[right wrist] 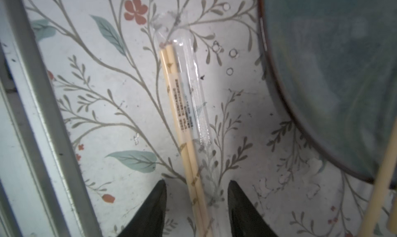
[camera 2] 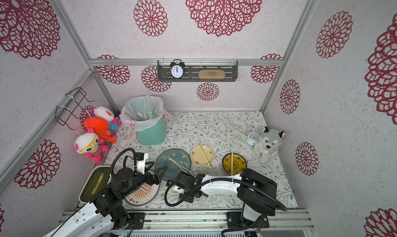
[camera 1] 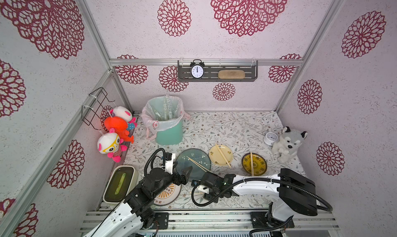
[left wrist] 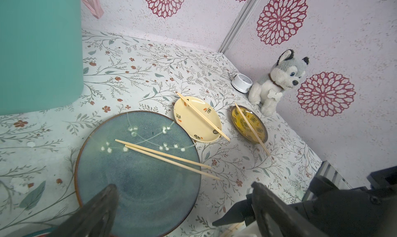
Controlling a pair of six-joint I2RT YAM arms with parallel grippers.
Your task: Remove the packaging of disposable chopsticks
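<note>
Chopsticks in a clear wrapper [right wrist: 182, 113] lie flat on the table near its front edge, seen in the right wrist view. My right gripper stands above them, one finger to each side, part open and apart from the wrapper. My left gripper is open over the front of the blue-green plate [left wrist: 136, 183], with nothing between its fingers. On that plate rests a bare pair of chopsticks [left wrist: 165, 156]. Other bare chopsticks [left wrist: 202, 115] cross the cream plate [left wrist: 188, 129], and more [left wrist: 252, 127] cross the yellow-brown plate [left wrist: 239, 123].
A green bin [camera 1: 169, 133] with a pink-edged liner stands at the back left, clear wrappers [camera 1: 167, 108] inside. A patterned plate [camera 1: 167, 195] lies under the left arm. A tray [camera 1: 120, 185] sits far left, a toy husky [camera 1: 289, 144] at right. The back middle is free.
</note>
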